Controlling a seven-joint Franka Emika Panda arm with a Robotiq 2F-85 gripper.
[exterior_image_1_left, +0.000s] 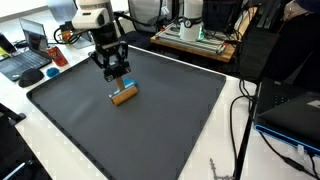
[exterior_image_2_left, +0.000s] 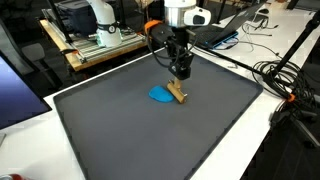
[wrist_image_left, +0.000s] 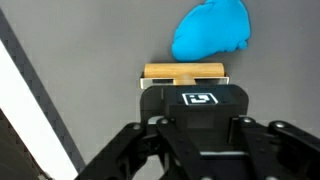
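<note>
A wooden tool (exterior_image_1_left: 124, 96), a tan bar with a short upright stem, rests on or just above the dark table. My gripper (exterior_image_1_left: 118, 77) points down and is shut on its stem. From exterior view 2, the tool (exterior_image_2_left: 177, 91) stands right beside a blue cloth-like piece (exterior_image_2_left: 160, 94). In the wrist view the wooden bar (wrist_image_left: 184, 71) lies crosswise just beyond my gripper, which hides most of the stem. The blue piece (wrist_image_left: 212, 30) lies past the bar, with a narrow gap between them. Whether the bar touches the table, I cannot tell.
Around the tool the dark tabletop (exterior_image_1_left: 160, 125) is largely bare, with wide free room toward the front and right. A laptop (exterior_image_1_left: 33, 38) and a red object (exterior_image_1_left: 57, 56) stand beyond the table's left corner. Cables hang along the arm.
</note>
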